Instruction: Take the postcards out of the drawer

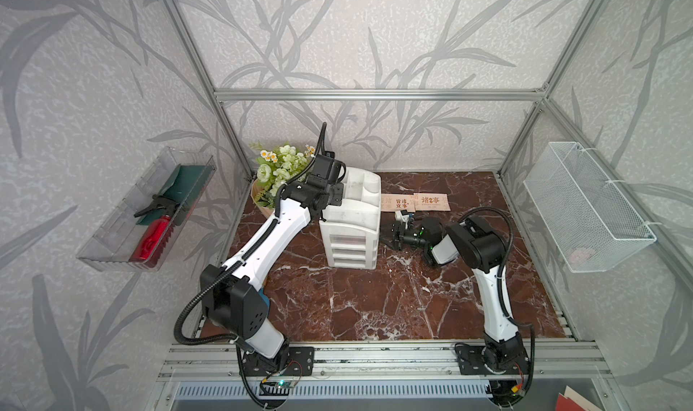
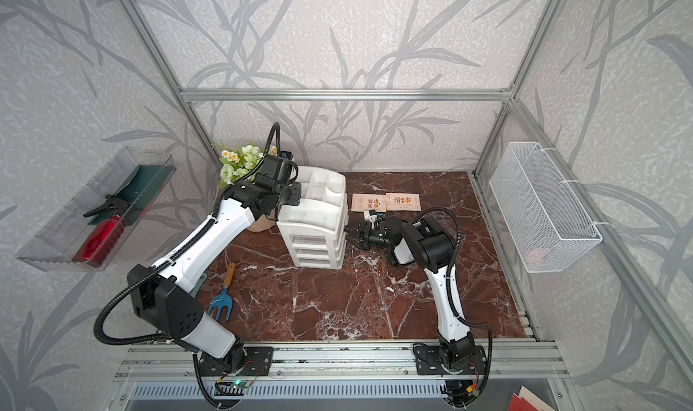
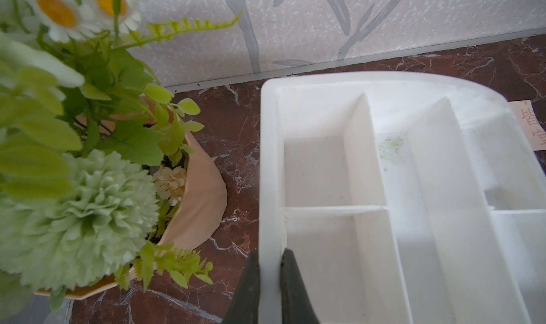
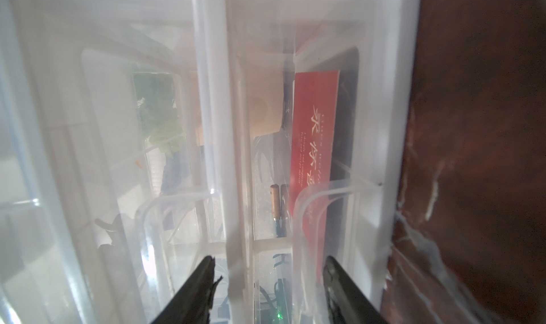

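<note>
The white drawer unit [image 1: 350, 245] stands on the table. My left gripper is shut on the left rim of its top [image 3: 272, 130]. In the right wrist view my right gripper has its fingers apart, facing the clear drawer fronts [image 4: 233, 153] on the unit's right side. Through the plastic show a red printed item [image 4: 312, 113] and other items; I cannot tell which are postcards. Pink printed cards [image 1: 431, 202] lie on the table behind the right gripper.
A flower pot [image 3: 199, 198] stands left of the unit. A wire basket [image 1: 588, 209] hangs on the right wall, a clear bin [image 1: 108, 245] on the left. A small fork [image 2: 220, 302] lies at front left. The table's front middle is clear.
</note>
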